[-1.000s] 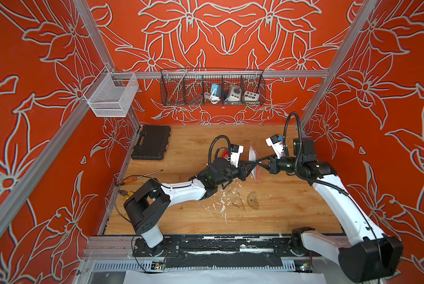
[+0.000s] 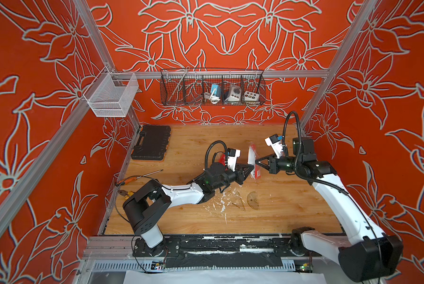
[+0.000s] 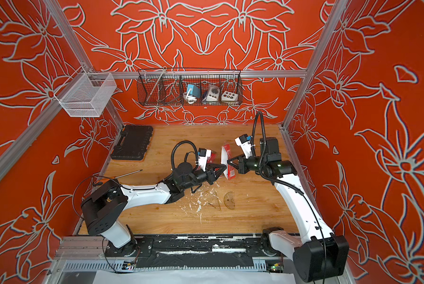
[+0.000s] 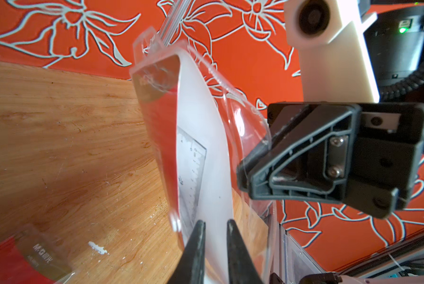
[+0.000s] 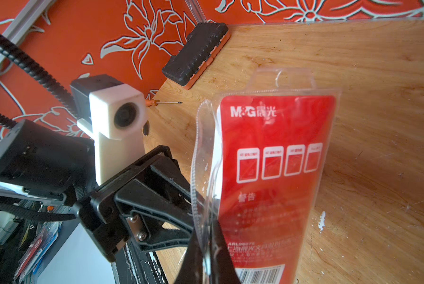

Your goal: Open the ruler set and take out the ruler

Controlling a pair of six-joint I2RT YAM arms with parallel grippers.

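Observation:
The ruler set's red pouch (image 5: pixel 273 189), with a clear plastic sleeve and white inner side, stands upright above the table between both grippers. Its mouth gapes in the left wrist view, where the clear ruler (image 4: pixel 191 165) lies inside against the white face. My right gripper is shut on the pouch's clear plastic edge. My left gripper is at the pouch's near side, its fingers parted with the white inside visible between them; whether any part of the pouch sits between the fingers is unclear. The pouch's lower end is out of the left wrist view.
A clear protractor (image 2: pixel 253 200) and a set square (image 2: pixel 239 201) lie on the table in front, among white scraps (image 2: pixel 219 203). Another red piece marked M&G (image 4: pixel 29 255) lies on the table. A black case (image 2: pixel 151 142) and a screwdriver (image 2: pixel 141 177) are at the left.
My left gripper has shifted slightly left and down, and its fingers have parted. The right gripper has stayed in place. The pouch's red lower corner now shows more clearly.

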